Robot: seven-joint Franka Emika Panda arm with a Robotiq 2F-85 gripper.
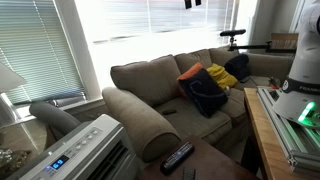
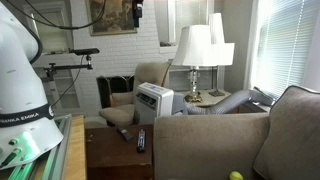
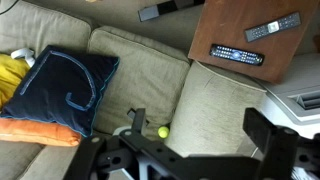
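My gripper stands open high above the sofa, its two dark fingers wide apart with nothing visible between them. In exterior view 1 only the tip of the gripper [image 1: 190, 4] enters at the top edge. Below it in the wrist view, a small yellow-green ball [image 3: 164, 132] lies on the beige sofa [image 3: 138, 75]. A black remote [image 3: 237, 54] and a greyer one [image 3: 273, 26] rest on the brown table [image 3: 225, 25]. Dark blue [image 3: 60, 92], orange [image 3: 35, 132] and yellow [image 3: 12, 75] cushions are grouped at the left.
A white box-shaped appliance [image 2: 153, 106] stands by the table, with lamps [image 2: 193, 45] behind it. A wooden surface [image 1: 275, 145] runs beside the arm's base. Another dark, flat object [image 3: 165, 10] shows at the top of the wrist view. Much of the sofa seat is bare.
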